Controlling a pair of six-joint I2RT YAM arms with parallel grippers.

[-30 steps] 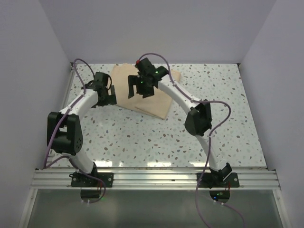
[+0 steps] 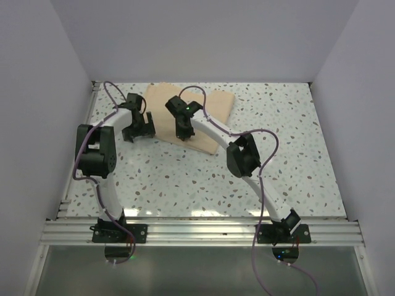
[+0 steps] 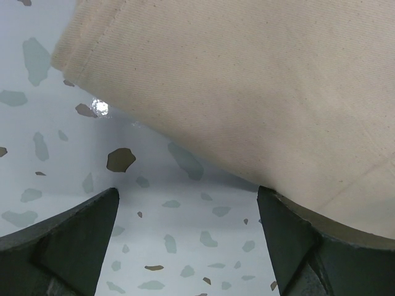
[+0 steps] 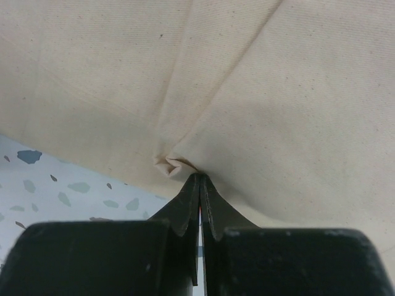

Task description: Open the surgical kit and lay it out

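Note:
A beige cloth (image 2: 217, 108) is spread at the table's back middle. My left gripper (image 2: 139, 129) stands open at the cloth's near left edge; in the left wrist view its dark fingers (image 3: 68, 246) straddle bare table beside the fabric (image 3: 216, 80). My right gripper (image 2: 184, 137) is down on the near edge of the cloth, shut. In the right wrist view its fingertips (image 4: 192, 185) meet at a small folded lip in the fabric (image 4: 278, 123); whether any cloth is pinched between them cannot be made out.
The speckled table (image 2: 290, 154) is bare on the right and along the front. Both arms reach in from the front edge, with grey walls around.
Since one second ago my right gripper has lowered onto the cloth and shut. My left gripper has moved slightly rightward along the cloth's edge, still open.

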